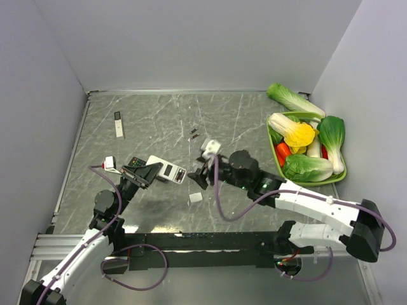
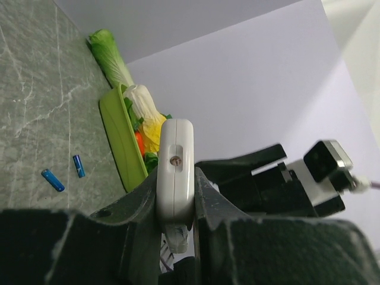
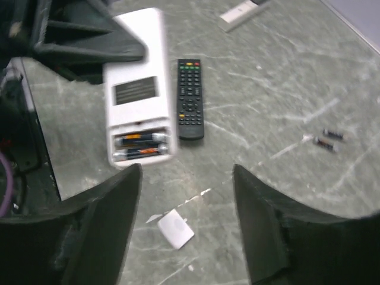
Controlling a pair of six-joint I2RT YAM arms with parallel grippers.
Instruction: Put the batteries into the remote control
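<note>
A white remote control (image 1: 166, 169) is held off the table by my left gripper (image 1: 154, 174), which is shut on its far end. In the right wrist view, the battery compartment of the remote (image 3: 139, 98) faces up uncovered, with two batteries (image 3: 141, 145) lying side by side in it. Whether they are fully seated I cannot tell. My right gripper stands part open beyond the compartment end, nothing between its fingers. A small white piece (image 3: 176, 228), perhaps the battery cover, lies on the table below. The left wrist view shows the remote end-on (image 2: 176, 172) between the fingers.
A black remote (image 3: 190, 101) lies under the held one. Two loose batteries (image 3: 325, 143) rest on the table farther back. Another white remote (image 1: 119, 125) is at the back left. A green basket of vegetables (image 1: 344, 171) stands at the right; the table's back middle has two loose batteries on it.
</note>
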